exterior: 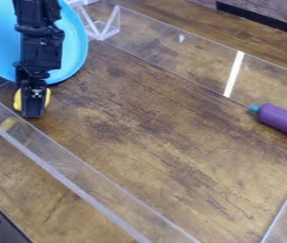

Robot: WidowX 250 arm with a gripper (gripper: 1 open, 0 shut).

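Observation:
The black gripper (32,95) hangs at the left, low over the wooden floor inside a clear-walled enclosure. Its fingers are around or right in front of a small yellow object (42,99), which is mostly hidden by them. Whether the fingers grip it cannot be told. A blue round bowl or plate (67,52) stands behind the gripper.
A purple bottle-like object (282,121) with a teal tip lies at the right. Clear plastic walls (83,180) border the wooden surface (159,142). The middle of the floor is clear.

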